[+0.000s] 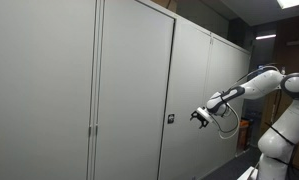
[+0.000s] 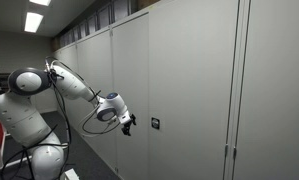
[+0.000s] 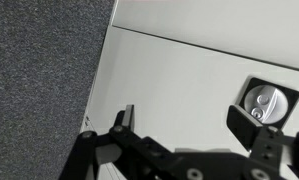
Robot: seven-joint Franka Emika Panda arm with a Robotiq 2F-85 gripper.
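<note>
A white robot arm reaches toward a wall of tall pale cabinet doors [image 1: 134,100]. At its end my gripper stands open, with nothing between its fingers. In the wrist view a round silver latch [image 3: 265,103] set in a black square plate lies just beyond the right finger. The same black latch plate [image 1: 171,118] shows on a door in exterior view 1, to the left of the gripper [image 1: 198,119]. In exterior view 2 the latch plate [image 2: 156,124] is to the right of the gripper [image 2: 129,126], with a gap between them.
Dark grey carpet [image 3: 39,80] fills the left of the wrist view. A thin door seam [image 3: 214,48] runs past the latch. Loose cable [image 2: 96,130] loops below the arm. The doors appear closed, and the space before them is clear.
</note>
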